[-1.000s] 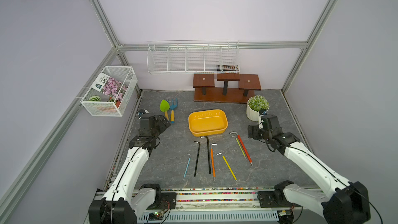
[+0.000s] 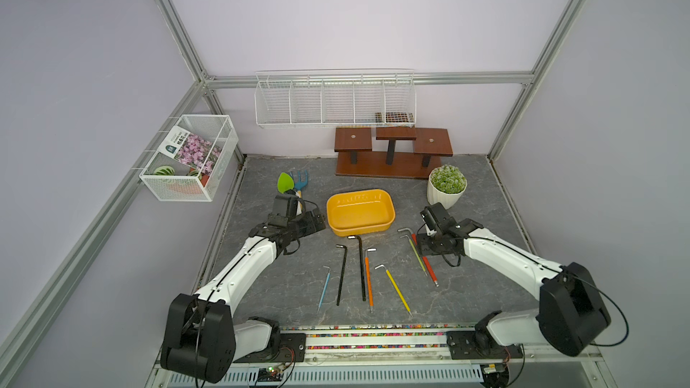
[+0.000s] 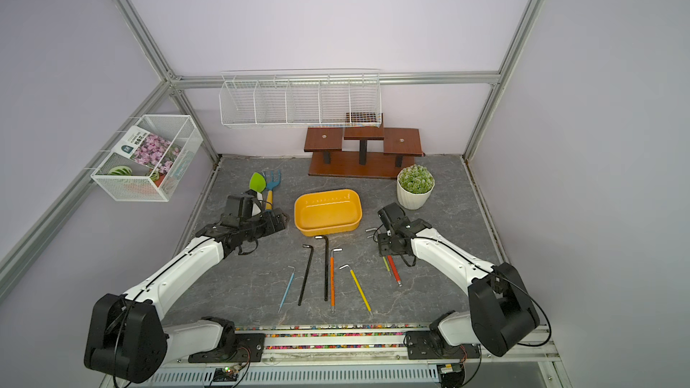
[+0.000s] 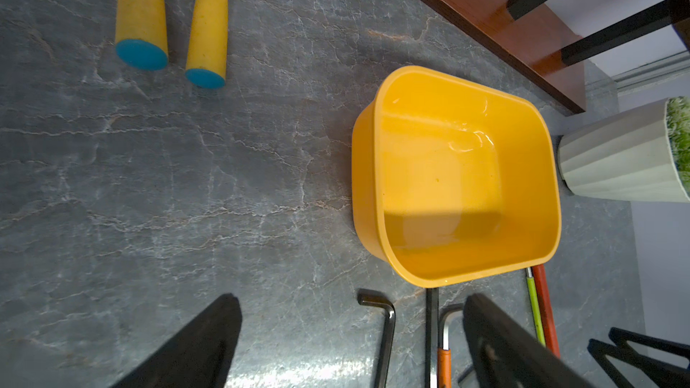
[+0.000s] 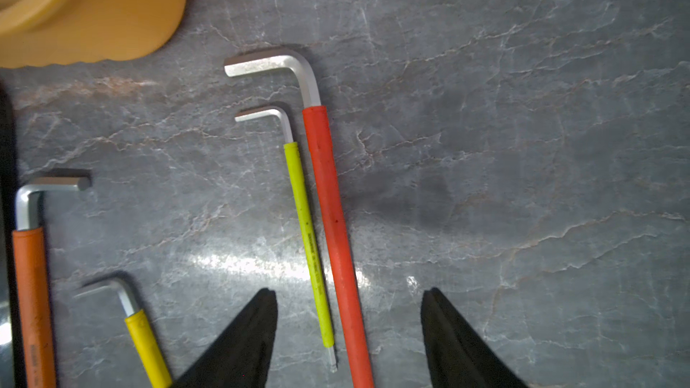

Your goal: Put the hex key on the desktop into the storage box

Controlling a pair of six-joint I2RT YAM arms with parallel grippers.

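Several hex keys lie on the grey desktop, short bent ends away from me: light blue (image 2: 324,288), two black ones (image 2: 342,276), orange (image 2: 369,283), yellow (image 2: 396,289), lime green (image 5: 308,240) and red (image 5: 336,233). Behind them sits the yellow-orange storage box (image 4: 460,179), empty inside. My right gripper hovers over the lime and red keys, which run side by side between its parted fingers, untouched. My left gripper is open with nothing held, above the desk left of the box, its fingers on either side of the nearer black key's view.
A white pot (image 2: 447,186) with a green plant stands at the back right, before a brown wooden stand (image 2: 388,165). Toy garden tools (image 4: 208,21) lie behind the left arm. A white basket (image 2: 190,158) hangs on the left. Bare desktop lies right of the red key.
My right arm has moved left, from beside the red key to over it and the lime one. The left arm has swung right, nearer the box. All the keys lie where they were.
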